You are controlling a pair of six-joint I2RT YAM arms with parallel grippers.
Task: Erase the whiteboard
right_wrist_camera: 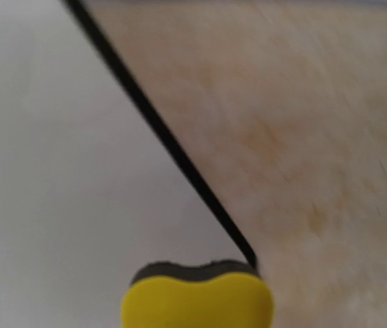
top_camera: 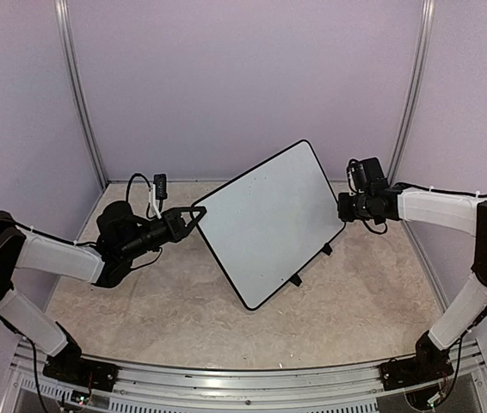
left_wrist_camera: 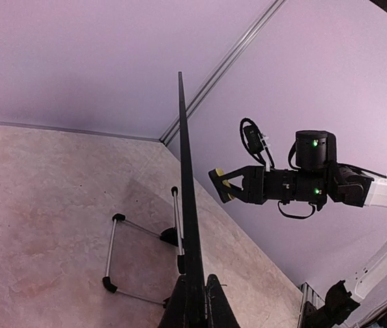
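Tilted over the table is the whiteboard [top_camera: 265, 228], white with a black rim, its face showing no clear marks. My left gripper [top_camera: 199, 213] is shut on the board's left corner; the left wrist view shows the board edge-on between the fingers. At the board's right edge is my right gripper [top_camera: 344, 207], shut on a yellow eraser [right_wrist_camera: 197, 302] with a dark felt side. In the left wrist view a gap shows between that eraser [left_wrist_camera: 228, 186] and the board's face.
Thin folding legs [left_wrist_camera: 109, 249] stick out behind the board. Two black feet [top_camera: 295, 280] show along its lower right edge. The stone-patterned table [top_camera: 175, 323] is otherwise bare, with walls behind and at both sides.
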